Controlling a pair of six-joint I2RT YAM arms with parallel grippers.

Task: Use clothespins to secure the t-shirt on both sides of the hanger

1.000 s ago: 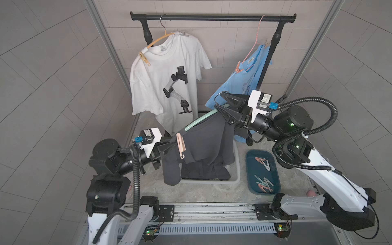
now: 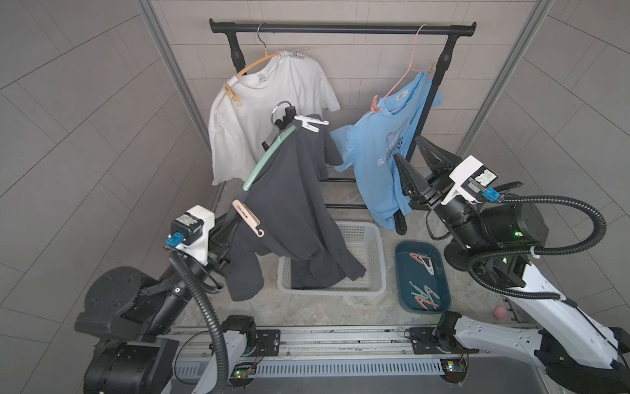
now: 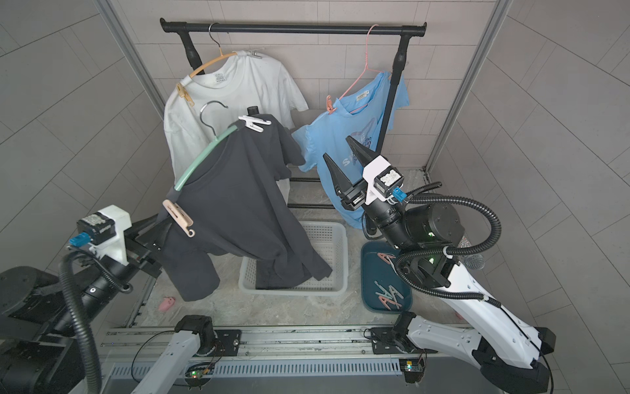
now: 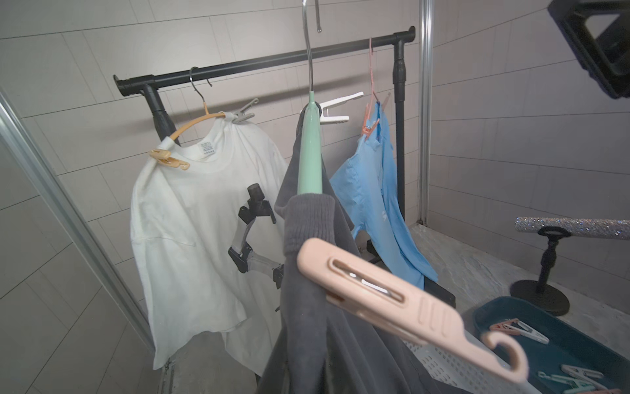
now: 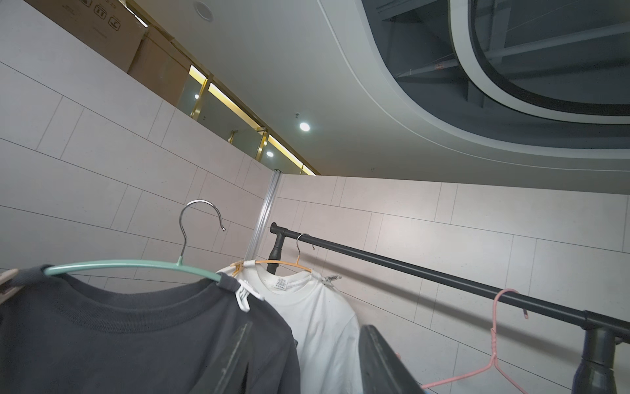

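The dark grey T-shirt (image 2: 295,203) is on a mint-green hanger (image 3: 205,154), raised with its lower part hanging into the white basket. A white clothespin (image 2: 311,122) clips one shoulder, a pink clothespin (image 4: 387,295) the other. My left gripper (image 2: 225,233) is shut on the shirt and hanger at the pink-pin end. My right gripper (image 2: 412,156) stands open to the right of the shirt, nothing between its fingertips; in the right wrist view its fingers face the shirt and rack.
A black rack (image 2: 341,28) holds a white T-shirt and a blue one (image 2: 367,157). A teal tray (image 2: 405,275) of clothespins sits right of the white basket (image 2: 375,282).
The grey shirt and hanger have risen toward the upper left with my left gripper. My right gripper has let go of the hanger end and moved away to the right.
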